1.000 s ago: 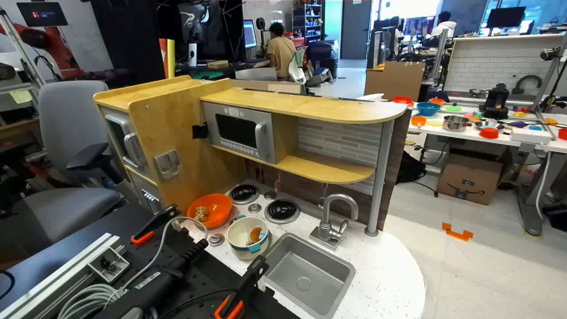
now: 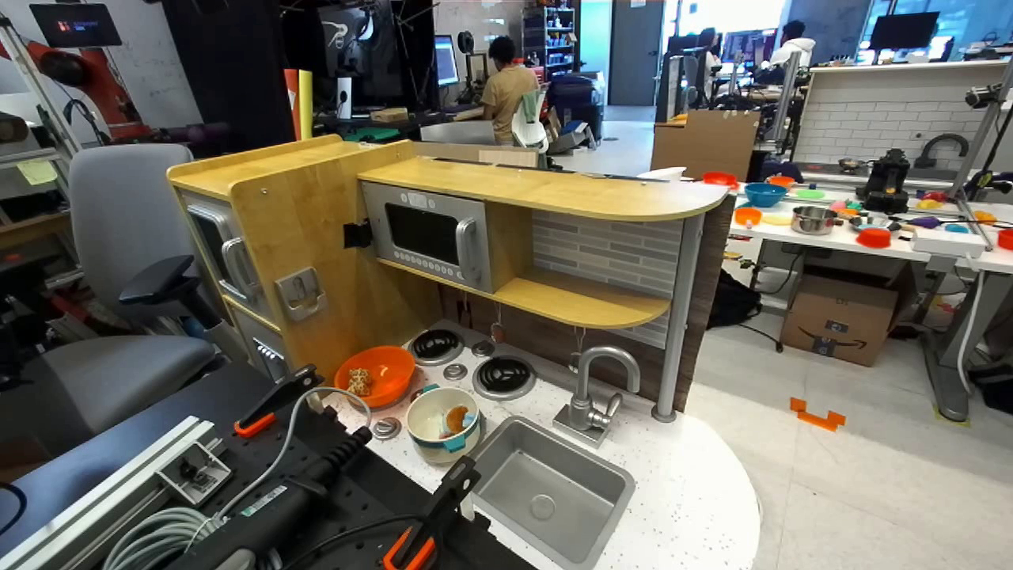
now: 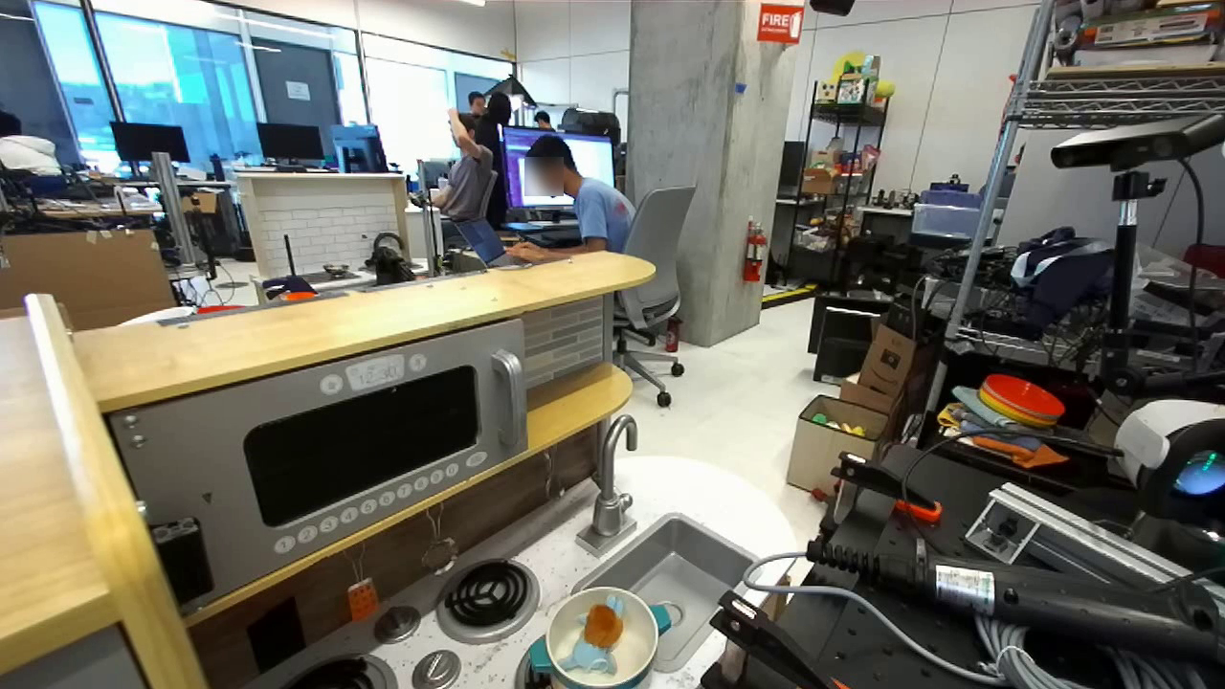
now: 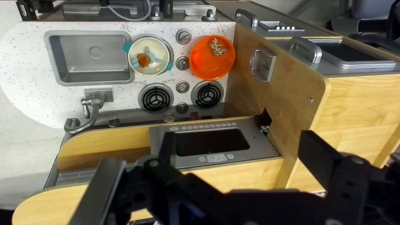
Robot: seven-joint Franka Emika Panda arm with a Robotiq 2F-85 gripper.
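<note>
High above the toy kitchen, my gripper is open in the wrist view, its two black fingers far apart and nothing between them. The microwave front lies far below that gap. On a burner beside the sink stands a cream pot (image 4: 150, 55) with teal handles; inside it are a light-blue item (image 4: 152, 56) and a brown one (image 4: 143, 60). To its right in the wrist view, an orange bowl (image 4: 212, 70) holds a leopard-print piece (image 4: 217, 47) and an orange-red object (image 4: 197, 58). Neither exterior view shows the gripper.
An empty grey sink (image 4: 92, 56) and a curved faucet (image 2: 600, 385) occupy one end of the white counter. The microwave (image 2: 427, 234) and wooden shelf (image 2: 579, 296) overhang the back. A wooden side wall (image 4: 262, 86) rises beside the orange bowl.
Nothing on the counter has moved since the earlier exterior frame. Only the seated person in the background has shifted slightly.
</note>
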